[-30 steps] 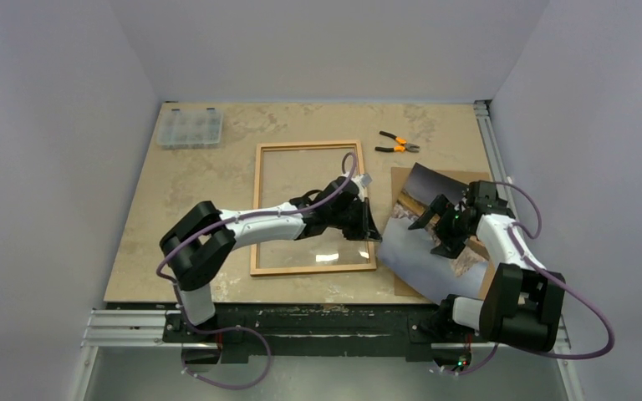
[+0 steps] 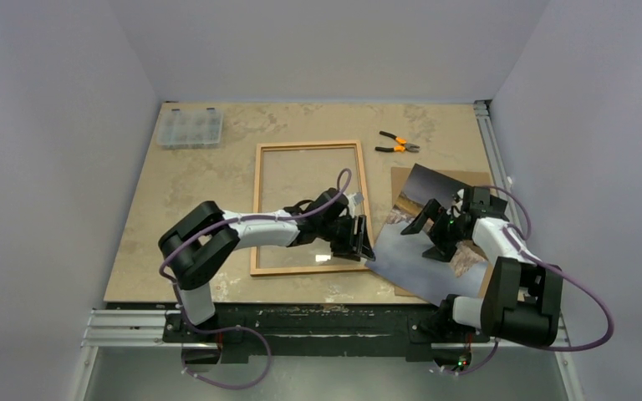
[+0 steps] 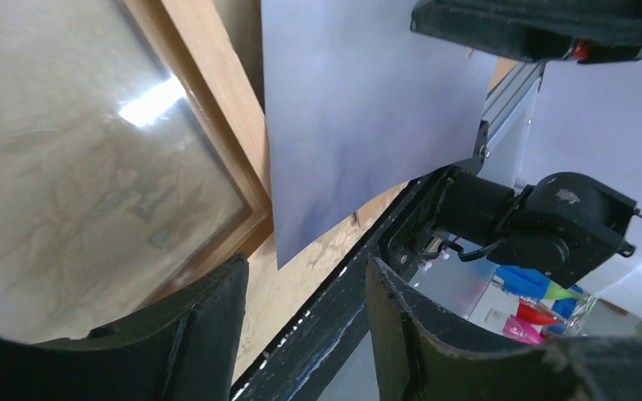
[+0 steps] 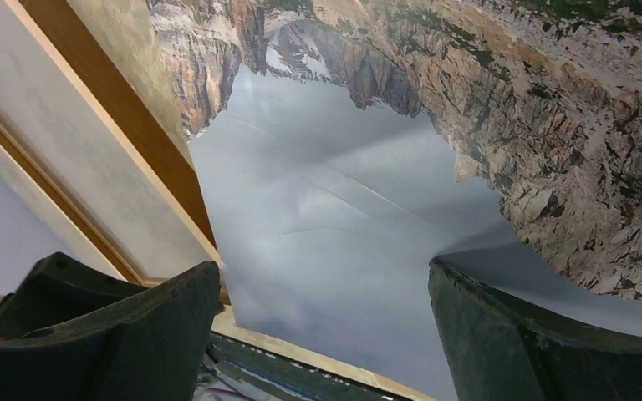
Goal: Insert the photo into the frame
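Observation:
The wooden picture frame (image 2: 309, 271) lies flat in the middle of the table, with clear glazing inside it. To its right is the mountain photo (image 2: 410, 257), set askew, sky part toward the front; its left corner reaches the frame's near right corner. My left gripper (image 2: 365, 251) is over that corner; in the left wrist view the photo's tip (image 3: 288, 238) points into the gap between the open fingers. Above the photo's sky area my right gripper stands open, holding nothing.
Under the photo a brown board (image 2: 399, 180) shows at its edges. Orange-handled pliers (image 2: 399, 144) lie behind it, and a clear compartment box (image 2: 190, 129) stands at the back left. The table's left side is otherwise free.
The photo's left corner has shifted left toward the frame. My left gripper moved slightly leftward. The right gripper has shifted slightly.

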